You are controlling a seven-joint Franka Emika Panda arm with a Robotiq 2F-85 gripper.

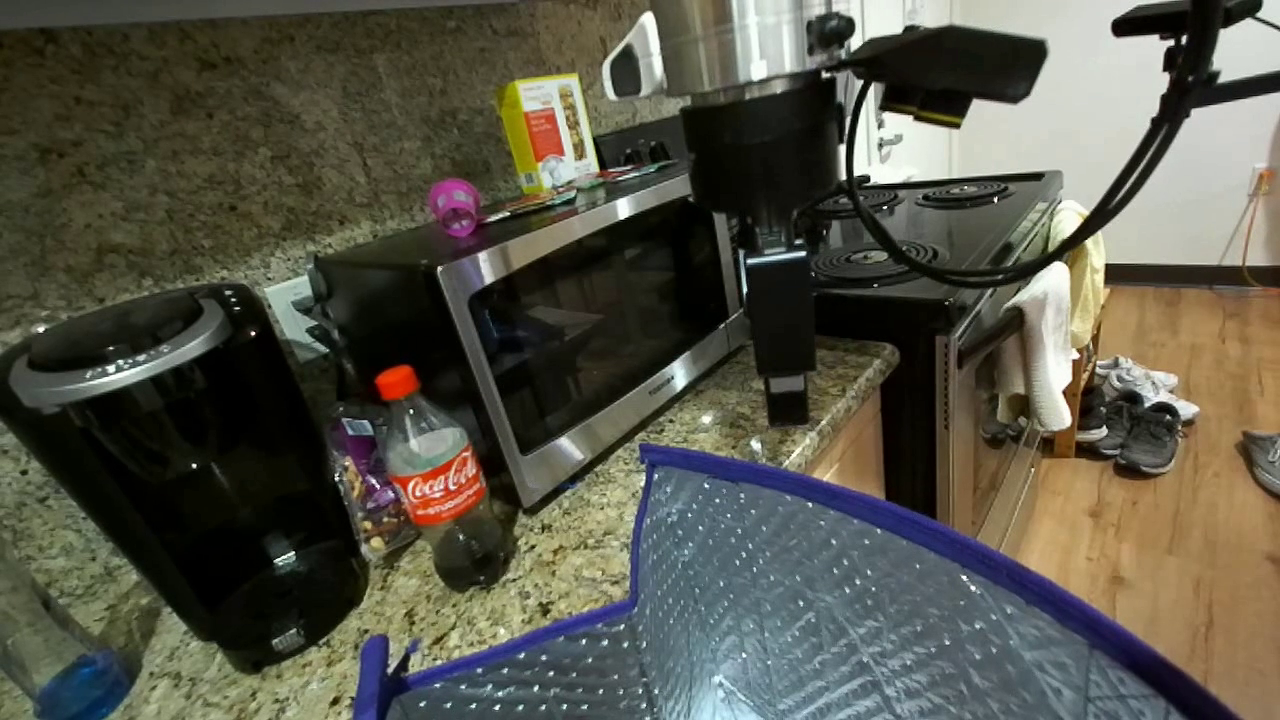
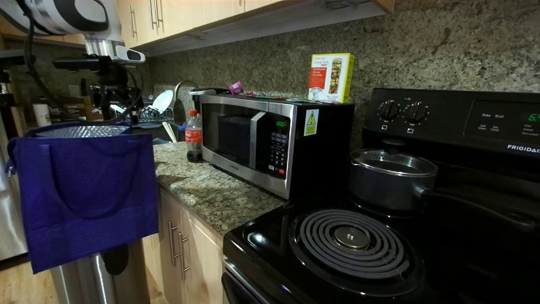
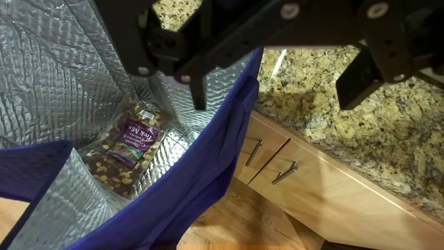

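My gripper is open in the wrist view, its fingers wide apart with nothing between them. Below it run the rim of a purple insulated bag (image 3: 195,166) and the granite counter. Inside the bag's silver lining lies a clear pack of trek mix (image 3: 135,139) with a purple label. Exterior view 1 has the gripper (image 1: 787,402) above the counter, in front of the microwave's right end. A Coca-Cola bottle (image 1: 444,486) with a red cap stands upright left of the microwave, with a second snack pack (image 1: 363,474) behind it.
The microwave (image 2: 238,137) carries a yellow snack box (image 2: 330,78) and a pink cup (image 1: 455,206). A black coffee maker (image 1: 180,468) stands left of the bottle. The stove holds a pot (image 2: 392,182). The counter strip before the microwave (image 2: 202,187) is clear.
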